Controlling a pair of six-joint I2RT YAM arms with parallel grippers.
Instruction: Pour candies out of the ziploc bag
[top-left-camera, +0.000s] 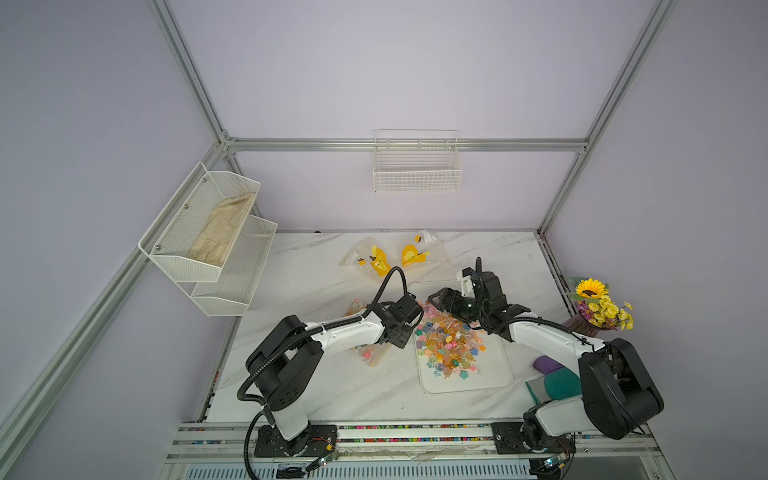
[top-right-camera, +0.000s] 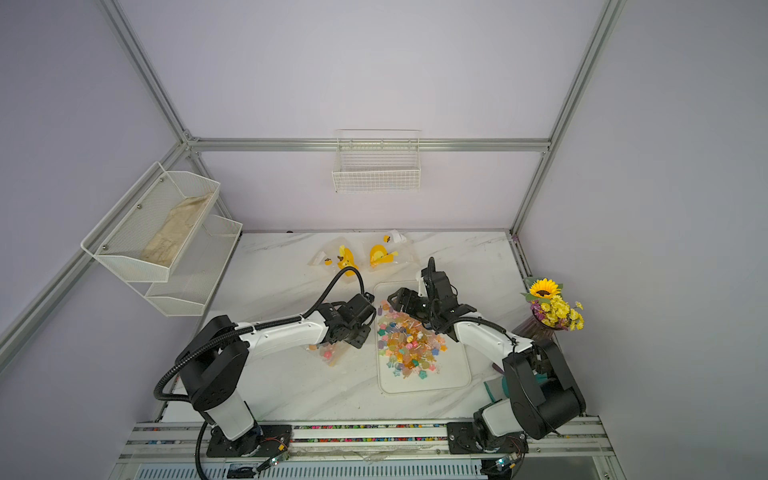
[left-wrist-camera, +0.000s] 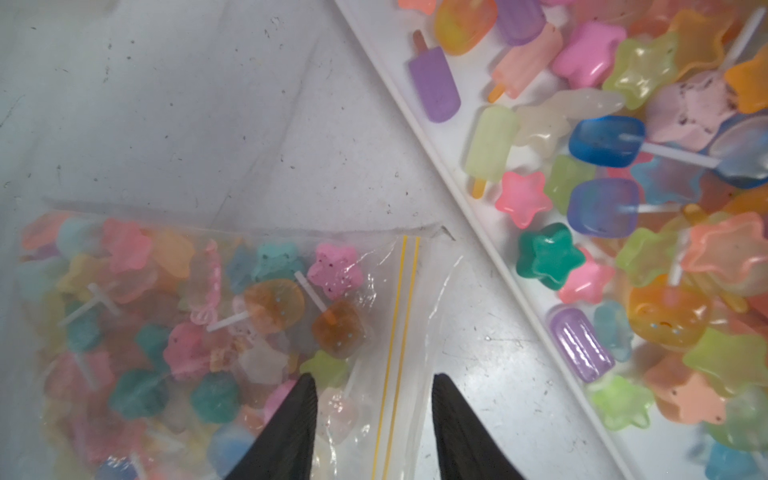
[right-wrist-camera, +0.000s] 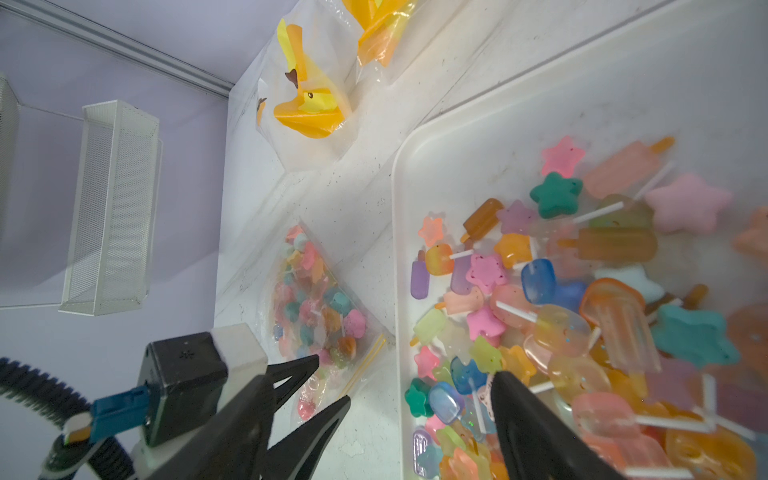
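Observation:
The clear ziploc bag (left-wrist-camera: 184, 344) of colourful candies lies on the table left of the white tray (top-left-camera: 480, 376), its yellow zip strip (left-wrist-camera: 396, 336) on the tray side. Many loose candies (right-wrist-camera: 560, 336) fill much of the tray. My left gripper hangs over the bag's zip edge, fingers parted with nothing visibly held. My right gripper is open above the tray's upper left part, holding nothing visible.
Two clear bags (top-left-camera: 384, 256) with yellow items lie at the back. Wire shelves (top-left-camera: 208, 240) hang on the left wall. A flower basket (top-left-camera: 596, 308) stands at the right, with purple and teal items (top-left-camera: 560, 384) nearby.

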